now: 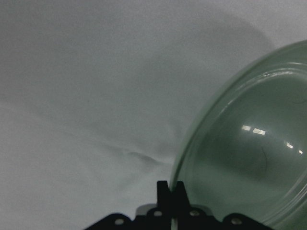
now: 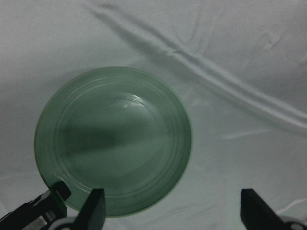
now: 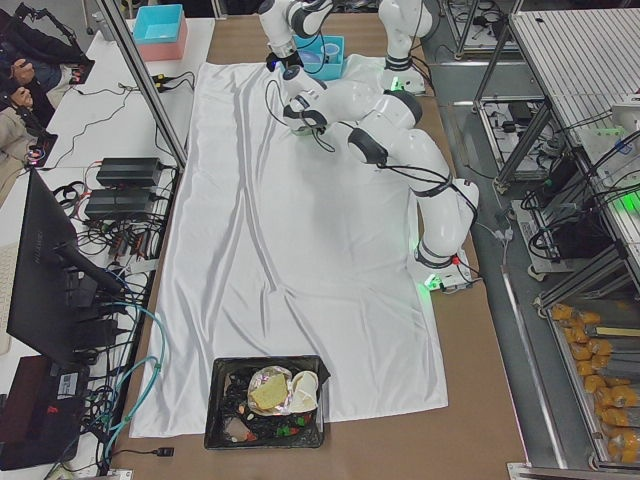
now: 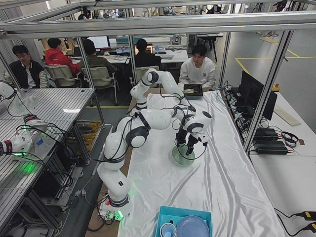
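A round pale green plate (image 2: 112, 139) lies on the white cloth, partly hidden under the arms in the camera right view. My left gripper is shut on the plate's rim, seen at the lower left of the plate in the right wrist view. My right gripper hangs over the plate's near side, open, with nothing between its fingers.
A blue bin (image 4: 164, 212) holding a blue plate and cup stands at one end of the cloth. At the other end is a black tray (image 3: 215, 400) with assorted items. The cloth between is largely clear. A monitor and cables line the side table.
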